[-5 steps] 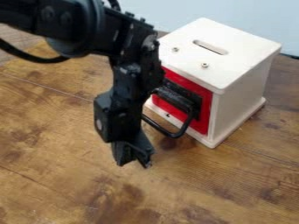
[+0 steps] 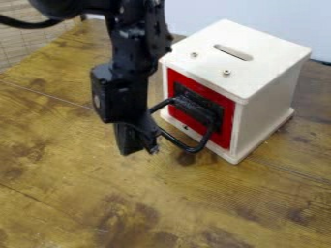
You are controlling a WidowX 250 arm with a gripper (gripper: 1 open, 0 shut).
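A white wooden box with a slot and screws on top stands on the wooden table at the right. Its front has a red panel with a black part and a black loop handle sticking out. My black gripper hangs low just left of the box, beside the handle. I cannot tell whether it is open or shut, or whether it touches the handle.
The bare wooden table is clear in front and to the left. A pale wall stands behind the box, and a woven surface shows at the top left.
My gripper has risen over the last second, from lower in the view to nearer the handle's height. The box has not visibly moved.
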